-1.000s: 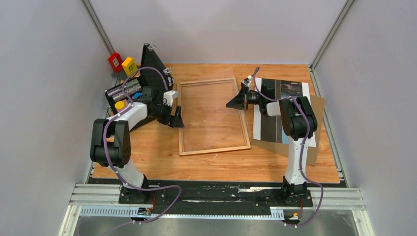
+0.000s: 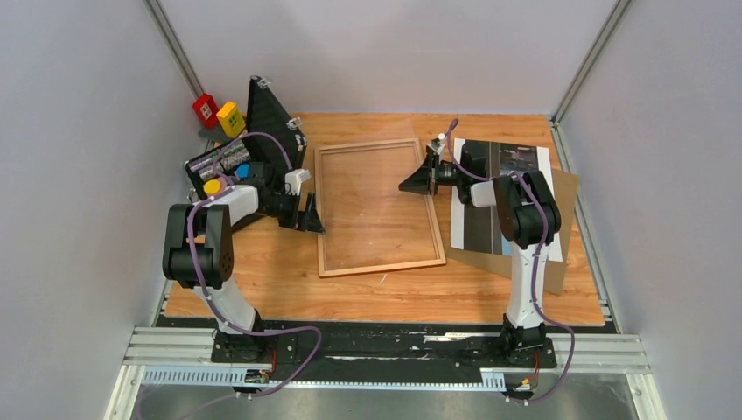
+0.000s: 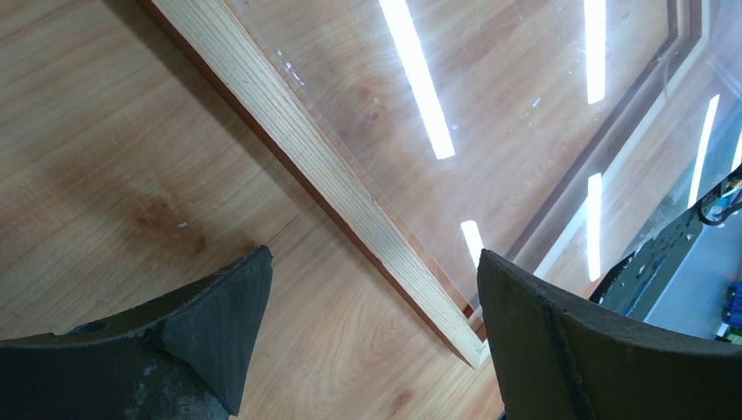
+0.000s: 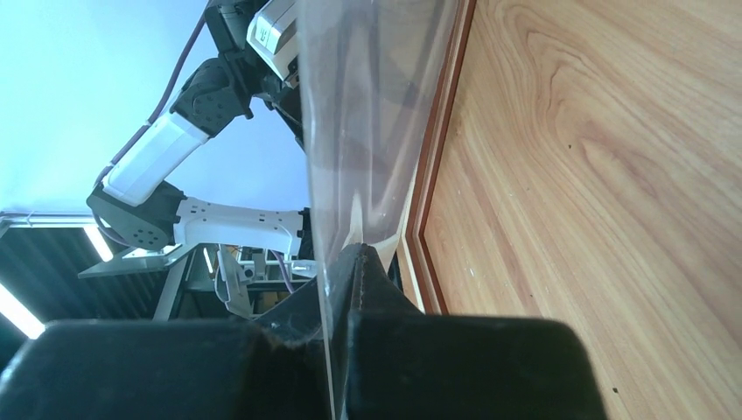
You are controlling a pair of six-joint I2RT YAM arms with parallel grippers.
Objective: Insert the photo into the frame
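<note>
The wooden frame [image 2: 381, 269] lies mid-table; in the left wrist view its strip [image 3: 332, 175] runs diagonally beneath a clear sheet [image 3: 525, 87] with glare. My left gripper [image 2: 311, 214] stands open at the frame's left side, nothing between its fingers. My right gripper [image 2: 413, 182] is over the frame's upper right, shut on the thin edge of a clear sheet [image 4: 367, 131], which rises from its fingers in the right wrist view. Photo sheets [image 2: 481, 223] lie on brown board at the right, partly under the right arm.
A black bag [image 2: 276, 122] with odds and ends, plus red [image 2: 205, 109] and yellow [image 2: 230, 118] boxes, fills the back left. The front strip of table [image 2: 376, 297] is clear.
Since a second ago my left gripper has moved slightly toward the front and left. My right gripper has shifted slightly left.
</note>
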